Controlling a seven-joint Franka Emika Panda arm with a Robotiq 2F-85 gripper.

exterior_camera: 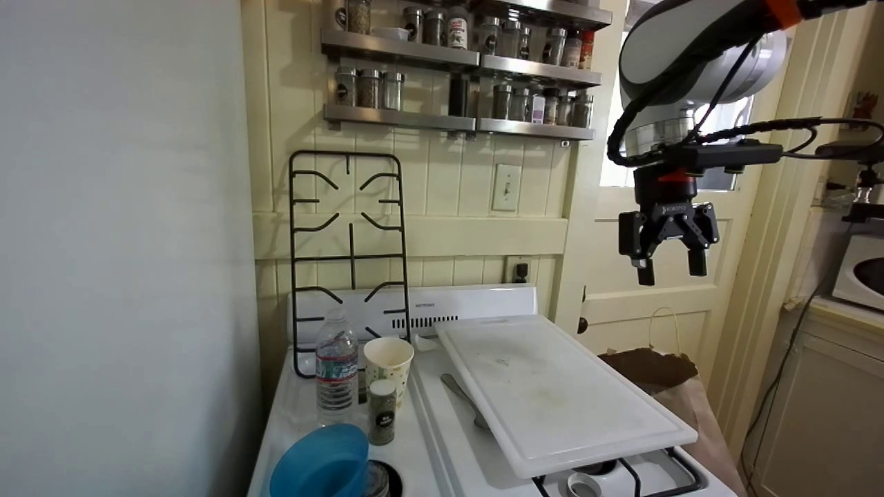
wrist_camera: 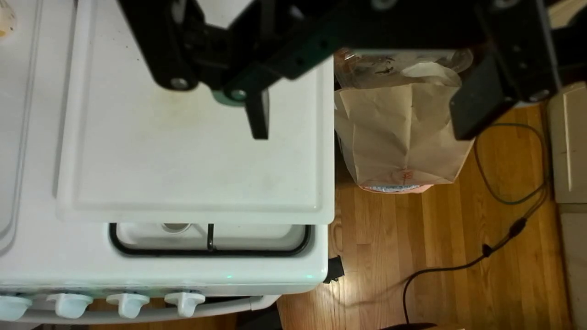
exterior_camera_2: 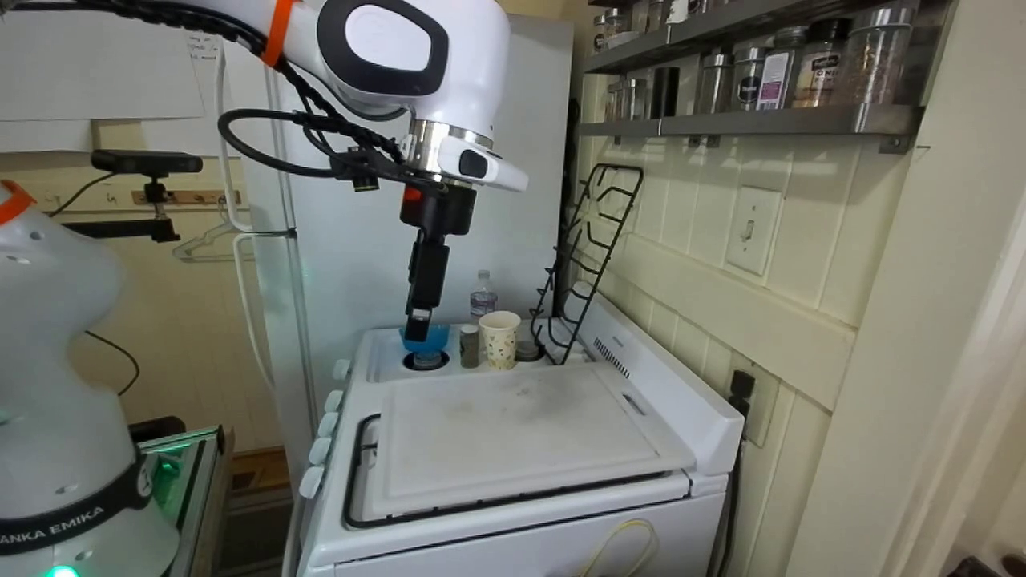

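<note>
My gripper (exterior_camera: 672,277) hangs high over the right side of the stove, open, with only air between its spread fingers. In the wrist view one fingertip (wrist_camera: 257,115) shows against the white cutting board (wrist_camera: 192,159), the other over a paper bag. The board lies across the right burners. On the stove's left part stand a clear water bottle (exterior_camera: 337,373), a patterned paper cup (exterior_camera: 389,362), a spice jar (exterior_camera: 382,414) and a blue bowl (exterior_camera: 319,464). A spoon-like utensil (exterior_camera: 464,397) lies left of the board, its near end partly hidden.
A black burner grate (exterior_camera: 349,258) leans upright against the back wall. Shelves (exterior_camera: 398,119) of spice jars run above. Beside the stove's right edge a brown paper bag (wrist_camera: 407,126) stands on the wooden floor (wrist_camera: 374,242). The board's top is bare.
</note>
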